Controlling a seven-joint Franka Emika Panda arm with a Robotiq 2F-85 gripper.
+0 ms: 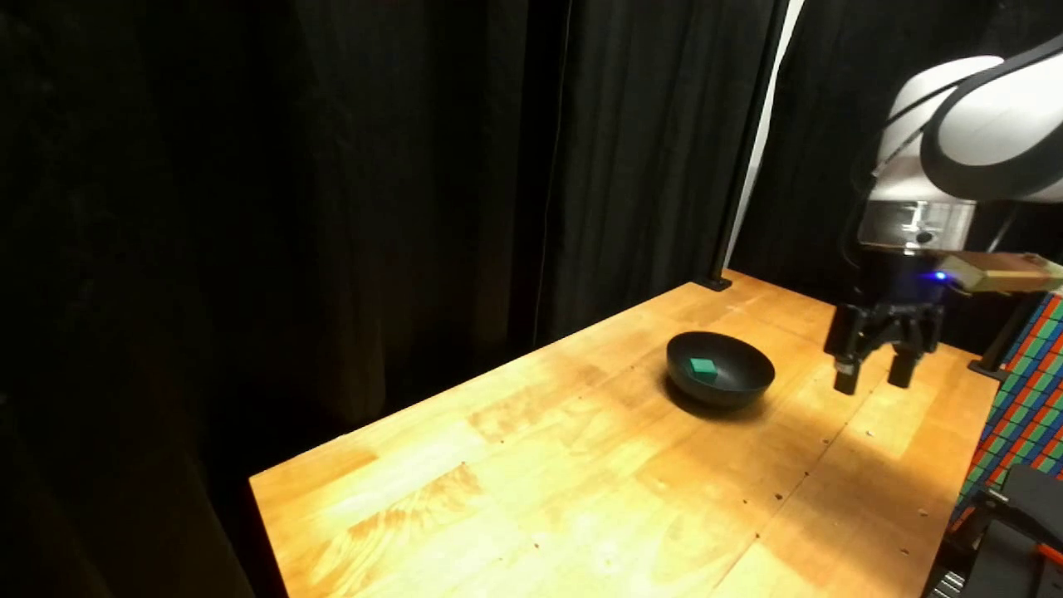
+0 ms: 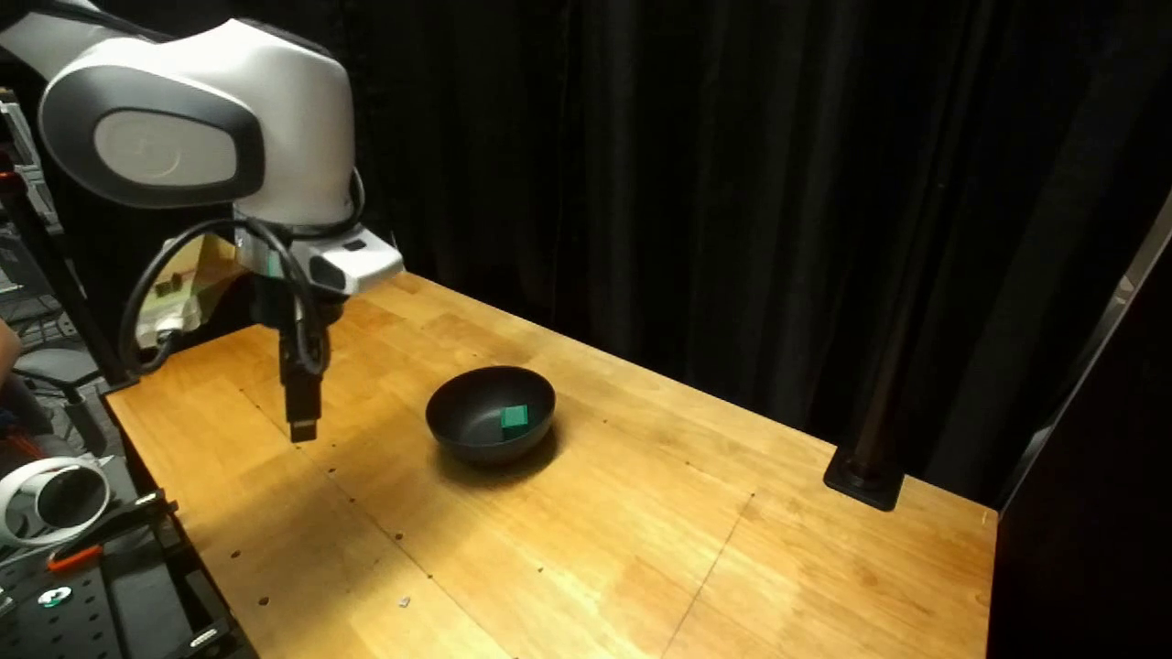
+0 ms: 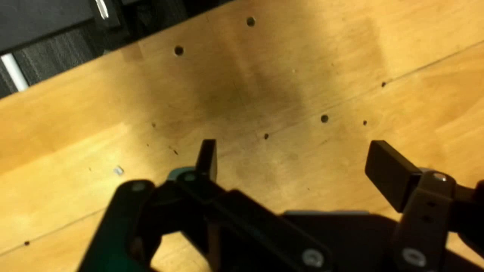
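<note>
A small green block (image 1: pixel 703 367) lies inside a black bowl (image 1: pixel 749 387) on the wooden table. The second exterior view shows the same block (image 2: pixel 514 416) on the side of the bowl (image 2: pixel 467 441) away from the arm. Well to one side of the bowl, above bare tabletop, hangs my gripper (image 1: pixel 874 379). In the wrist view the gripper is open, its fingers wide apart and only wood beneath the gap. Neither bowl nor block appears in that view.
Most of the wooden table (image 1: pixel 558 478) is clear. A black post base (image 2: pixel 863 479) stands at its far edge, with dark curtains behind. Beyond the near edge sits a dark cart (image 2: pixel 99 593) with tools.
</note>
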